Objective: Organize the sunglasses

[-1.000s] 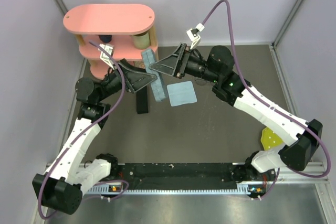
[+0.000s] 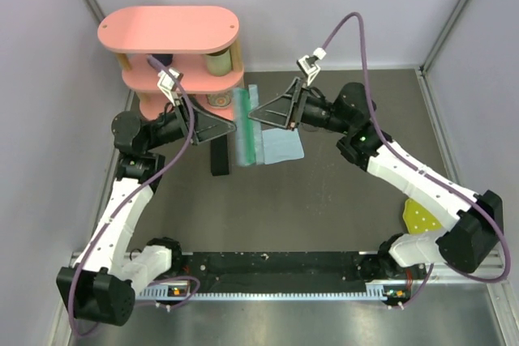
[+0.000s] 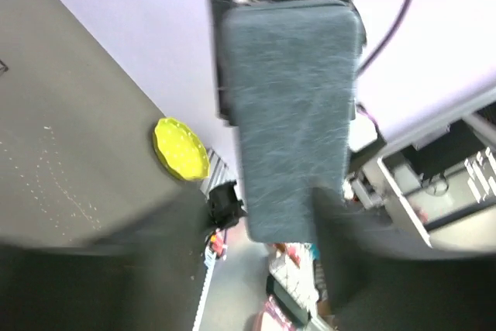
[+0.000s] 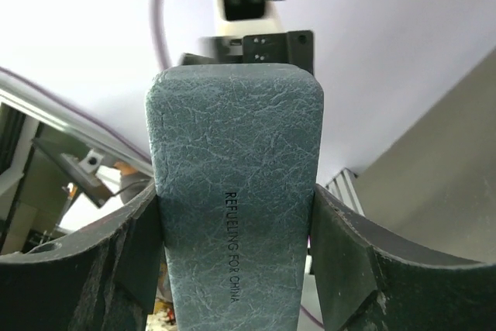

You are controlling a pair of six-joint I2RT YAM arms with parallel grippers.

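A grey sunglasses case, printed "REFUELING FOR CHINA" in the right wrist view, is held upright in the air between my grippers, blurred with a green edge in the top view. My left gripper is on its left side and my right gripper on its right. The case fills the middle of the right wrist view, between the fingers. In the left wrist view the fingers are blurred; whether they touch the case cannot be told. A light blue cloth lies below on the table.
A pink three-tier shelf with jars stands at the back left. A black slim object lies near it. A yellow dotted dish is at the front right. The middle and right of the table are mostly clear.
My right gripper has moved right and slightly down, and the left arm has shifted slightly. The case has turned more upright and looks blurred, with a green edge.
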